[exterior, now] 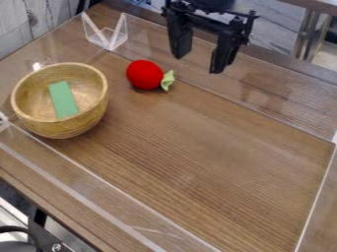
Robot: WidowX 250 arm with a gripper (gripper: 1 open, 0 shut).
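My black gripper [208, 44] hangs over the back middle of the wooden table, its two fingers spread apart and pointing down. Below and left of it lies a red round object with a green top [145, 74], apparently a toy vegetable or fruit. A wooden bowl [90, 113] at the left holds a green block [63, 100].
A clear or white wire-like holder [105, 31] stands at the back left. The middle, right and front of the table [211, 167] are bare. A dark cable or part lies at the lower left edge.
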